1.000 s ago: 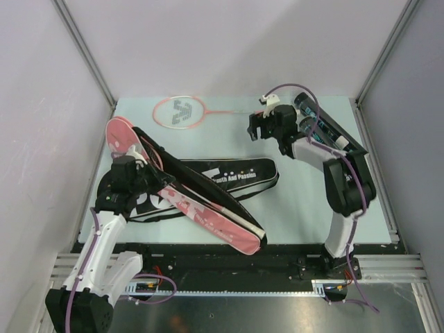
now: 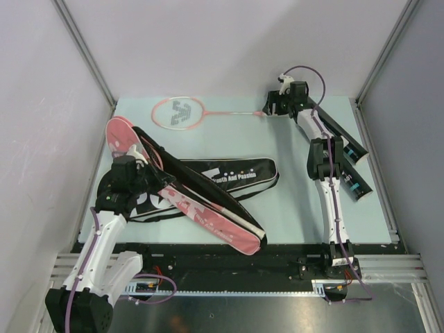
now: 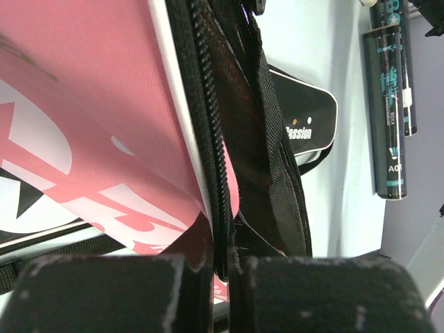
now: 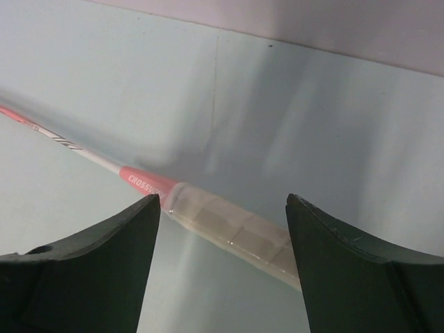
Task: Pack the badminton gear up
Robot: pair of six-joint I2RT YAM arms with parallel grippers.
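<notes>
A pink racket (image 2: 182, 112) lies flat at the back of the table, its handle pointing right. Over that handle hangs my right gripper (image 2: 268, 108), open; in the right wrist view the pale grip (image 4: 229, 225) shows between and beyond its fingers, and whether they touch it cannot be told. The pink-and-black racket bag (image 2: 208, 216) gapes open at front left, with a racket's pink head (image 2: 125, 139) showing at its upper end. My left gripper is shut on the bag's zipper edge (image 3: 208, 139).
A second black bag (image 2: 239, 173) lies beneath the pink one. Dark shuttlecock tubes (image 2: 355, 182) lie at the right side, close to my right arm. The front right corner of the table is bare, and a wall rises behind the racket.
My right gripper has moved back and slightly right, over the racket's handle, and the arm has stretched out. The left arm, bags and racket look unmoved.
</notes>
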